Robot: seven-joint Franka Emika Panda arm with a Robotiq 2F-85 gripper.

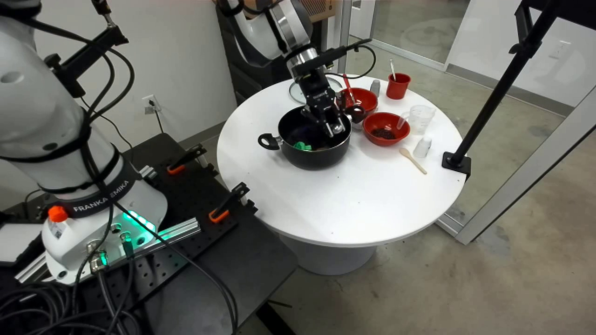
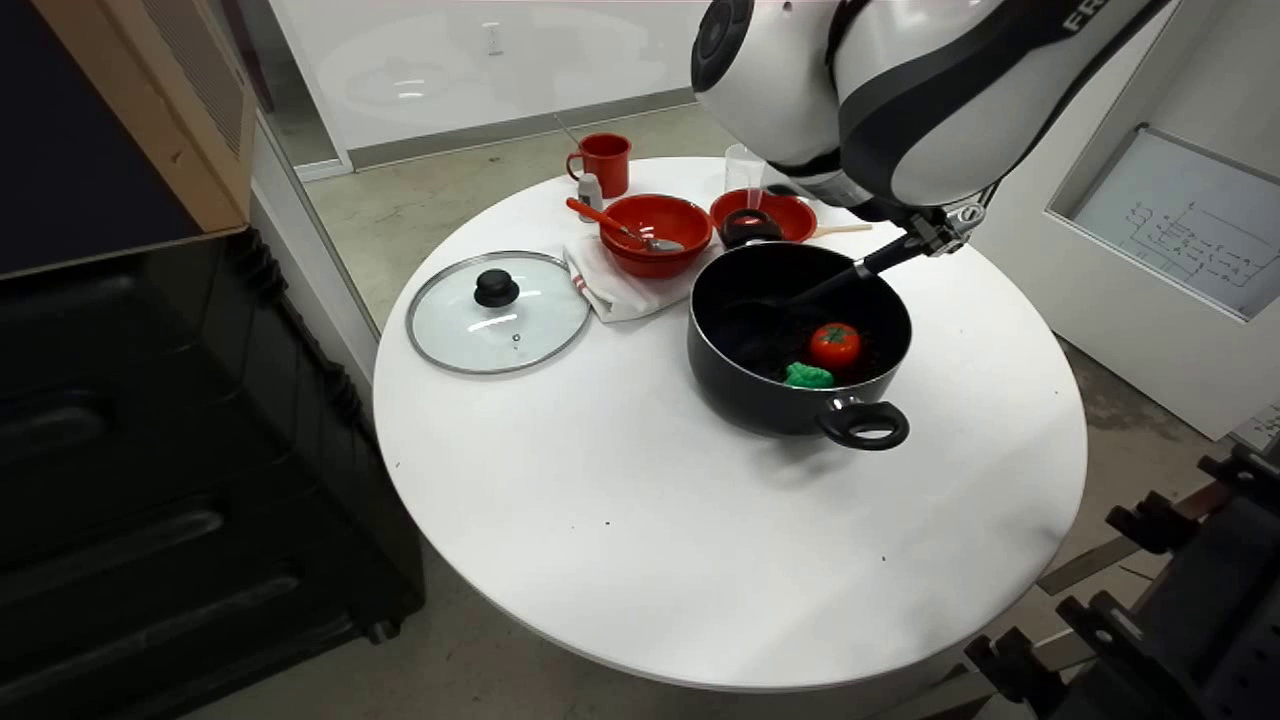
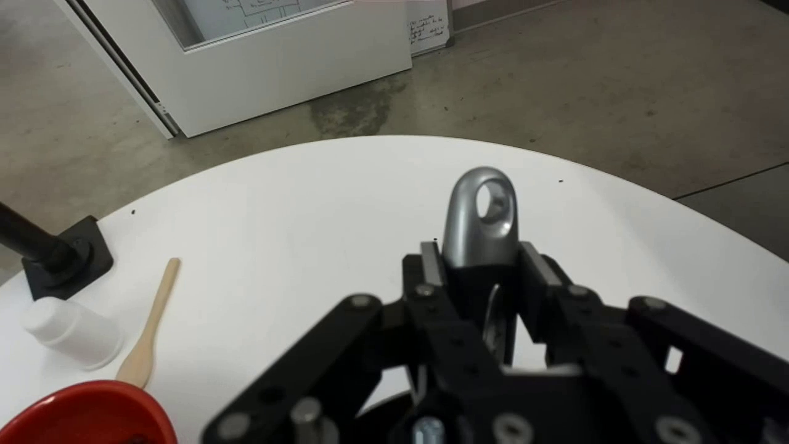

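A black utensil with a silver handle end (image 3: pixel 462 233) is clamped in my gripper, between the two fingers. From there its dark handle (image 2: pixel 890 254) slants down into the black pot (image 2: pixel 768 406), where its lower end is hard to make out. Inside the pot lie a red tomato (image 2: pixel 835 346) and a green piece (image 2: pixel 807 376) that looks like broccoli. In the first exterior view, my gripper hangs over the right part of the pot.
Behind the pot sit red bowls (image 2: pixel 657 264), a white towel (image 2: pixel 624 292) and a red mug (image 2: pixel 608 168). A glass lid (image 2: pixel 444 314) lies apart from them. A wooden spoon (image 1: pixel 414 162) and white shaker (image 1: pixel 423 147) rest near a pole's foot (image 1: pixel 456 163). The front table area is clear.
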